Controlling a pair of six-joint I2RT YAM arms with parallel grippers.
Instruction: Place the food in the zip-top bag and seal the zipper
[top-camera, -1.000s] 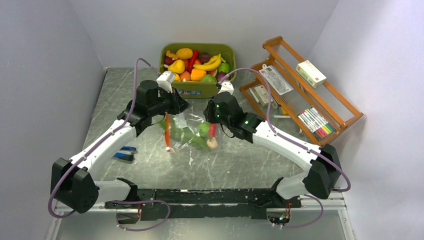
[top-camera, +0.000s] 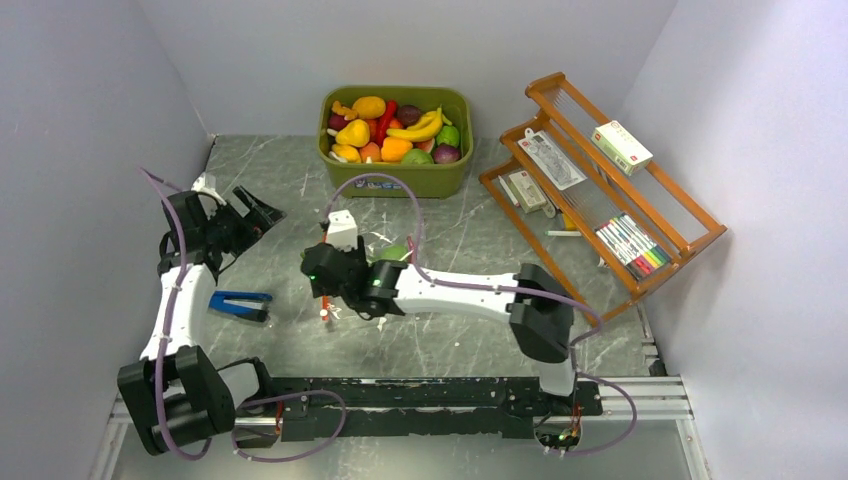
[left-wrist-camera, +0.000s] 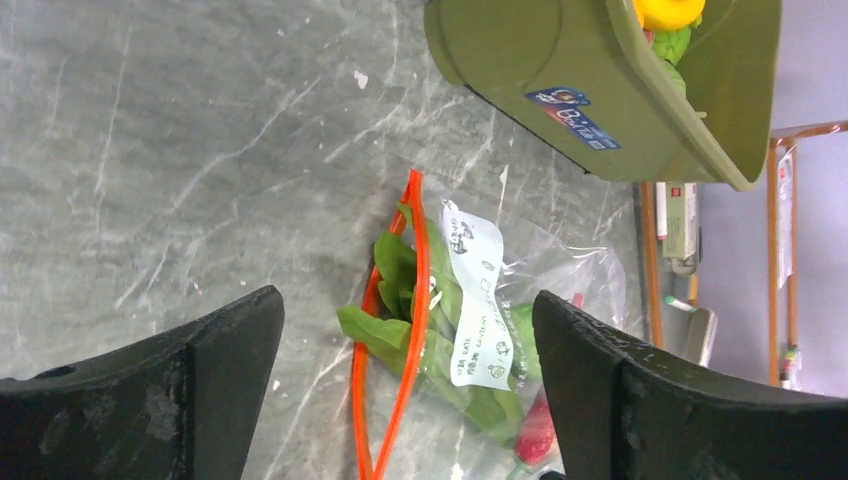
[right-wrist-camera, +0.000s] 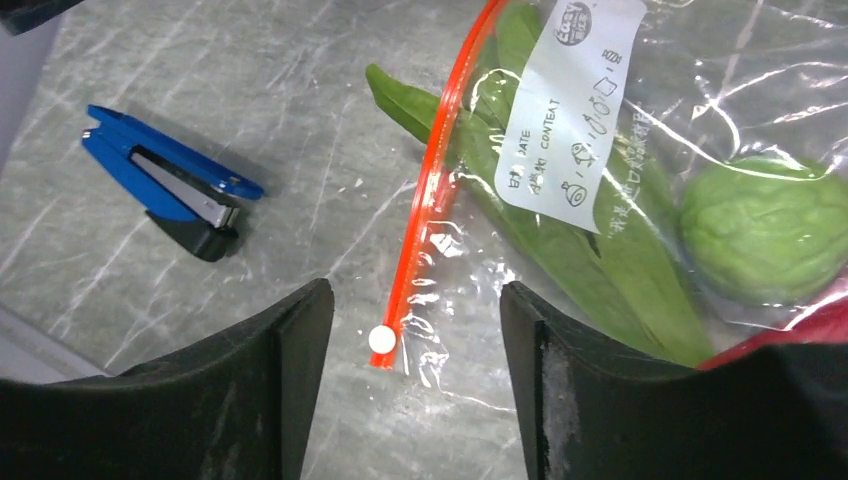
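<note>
The clear zip top bag (left-wrist-camera: 475, 310) lies flat on the grey table, holding leafy greens, a green round item (right-wrist-camera: 760, 230) and a red item (left-wrist-camera: 535, 430). Its orange zipper edge (right-wrist-camera: 418, 240) has a white slider (right-wrist-camera: 382, 339) at the near end in the right wrist view. My right gripper hangs open over that slider end, with no object between its fingers. In the top view its arm covers most of the bag. My left gripper (top-camera: 264, 212) is open and raised, left of the bag; in its wrist view the bag lies beyond the fingers.
A green bin (top-camera: 395, 181) full of produce stands at the back. A wooden rack (top-camera: 600, 240) with boxes and markers fills the right side. A blue stapler (top-camera: 237, 304) lies on the left of the table. Grey walls border the workspace.
My left gripper has moved left, away from the bag. My right gripper has swung left over the bag's zipper side. The bag shifted slightly left earlier in the span.
</note>
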